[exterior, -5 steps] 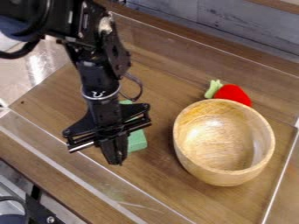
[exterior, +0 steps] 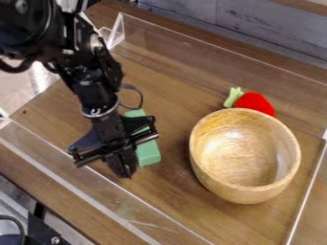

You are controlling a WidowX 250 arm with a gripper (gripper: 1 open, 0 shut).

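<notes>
My black gripper (exterior: 125,168) is low over the wooden tray floor, left of a wooden bowl (exterior: 243,158), its fingertips pointing down. It looks shut, with nothing visible between the fingers. Right behind it a green object (exterior: 145,151) stands or lies on the floor, partly hidden by the gripper; whether they touch I cannot tell.
A red toy vegetable with a green top (exterior: 253,103) lies behind the bowl. Clear walls edge the wooden floor (exterior: 192,72), which is bare toward the back.
The arm has shifted slightly, its upper part leaning further left than before. The bowl and red toy stay put.
</notes>
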